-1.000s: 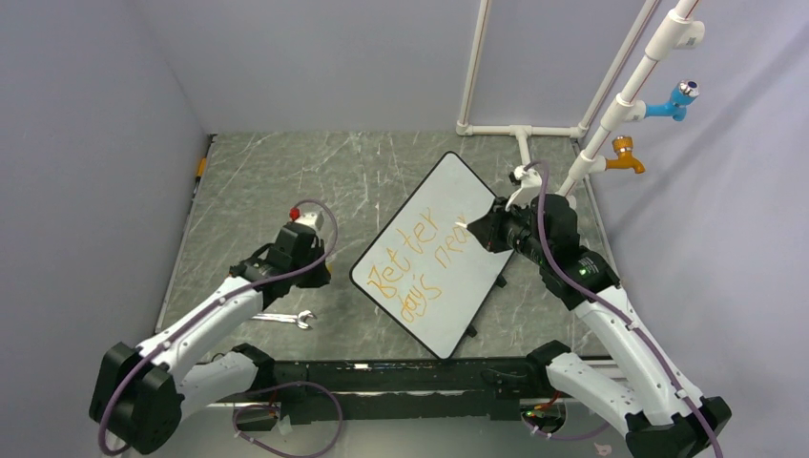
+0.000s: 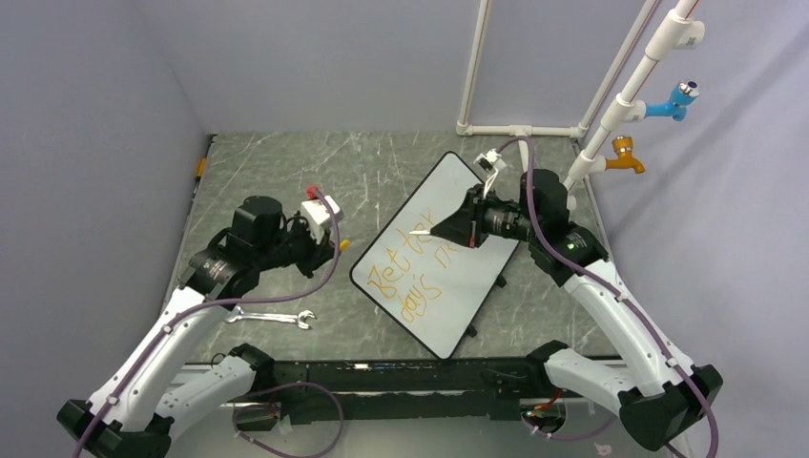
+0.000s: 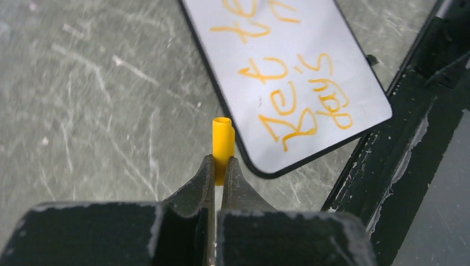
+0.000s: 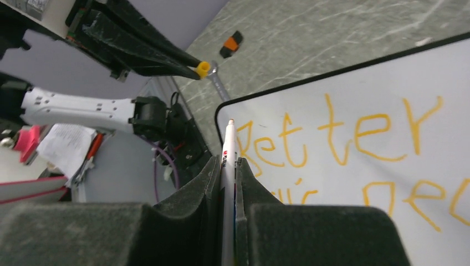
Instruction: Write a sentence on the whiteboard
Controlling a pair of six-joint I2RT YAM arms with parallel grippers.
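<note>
Orange handwriting, with "Better" on one line and "day's" and further letters below it, covers part of the tilted whiteboard (image 2: 458, 305). My right gripper is shut on a white marker (image 4: 229, 145), whose tip points out past the fingers. In the top view that marker (image 2: 420, 233) is over the upper writing; whether its tip touches the board cannot be told. Left of the board, my left gripper is shut on a yellow cap (image 3: 223, 138), its round opening facing away from the fingers. The right arm hides part of the lower line.
A wrench (image 2: 277, 317) lies on the grey table (image 2: 277, 157) near its front left. White pipes with a blue tap (image 2: 673, 102) and an orange tap (image 2: 625, 157) rise at the right. Far left of the board, an orange-and-black object lies at the tabletop's edge.
My right gripper has moved left with the marker, away from the end of the lower line. The left gripper has shifted farther from the front edge and right toward the board, cap still held.
</note>
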